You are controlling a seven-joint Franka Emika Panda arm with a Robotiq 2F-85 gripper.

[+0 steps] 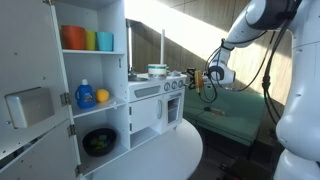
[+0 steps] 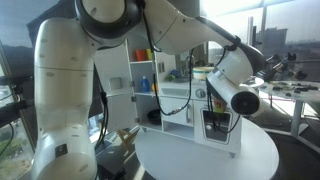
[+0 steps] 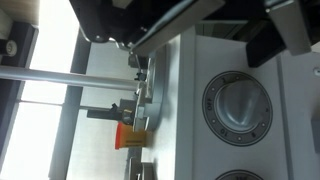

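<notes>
In the wrist view my gripper stands open at the top, its fingers (image 3: 290, 25) apart with nothing seen between them. Below the gap is a round grey knob (image 3: 240, 103) on the white stove front. Part of a second knob (image 3: 240, 175) shows at the lower edge. From the first exterior view, the gripper (image 1: 187, 82) is at the far right end of the toy kitchen's white counter unit (image 1: 143, 118). Whether a finger touches the stove front cannot be told.
A pot (image 1: 157, 71) sits on the counter. The shelves to its left hold several coloured cups (image 1: 90, 40), a blue bottle (image 1: 84, 95), an orange ball (image 1: 102, 95) and a black bowl (image 1: 99, 141). The white round table (image 2: 190, 160) is bare in front of the kitchen.
</notes>
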